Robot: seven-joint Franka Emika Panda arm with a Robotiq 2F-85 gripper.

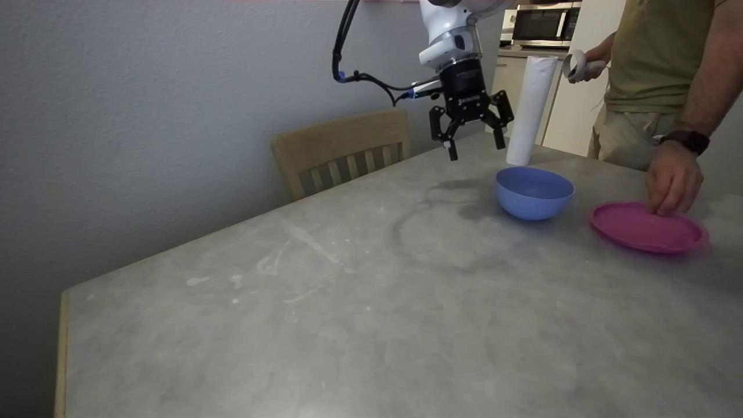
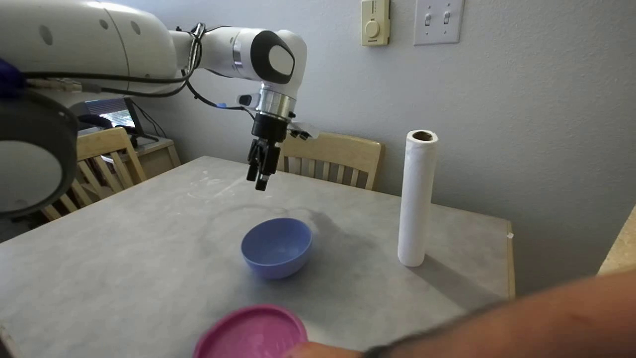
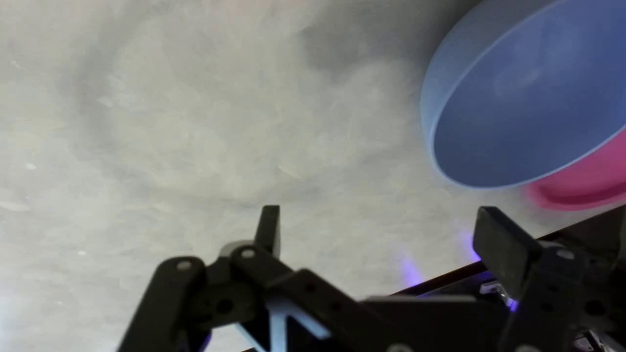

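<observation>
My gripper [image 1: 476, 154] hangs open above the grey table, its fingers wide apart with only bare tabletop between them in the wrist view. An empty blue bowl [image 1: 534, 202] sits upright on the table, below the gripper and off to one side; the wrist view has the bowl [image 3: 528, 94] at its upper right. A person's hand is on a pink plate [image 1: 644, 226], apart from the bowl in the first exterior view. In the second exterior view the plate [image 2: 253, 334] is partly cut off by the lower edge.
A white paper roll [image 2: 417, 197] stands upright near the table's end. The person's arm [image 1: 717, 90] reaches over the table at the plate. A wooden chair [image 1: 341, 146] stands against the wall side. Much of the tabletop [image 1: 334, 313] is clear.
</observation>
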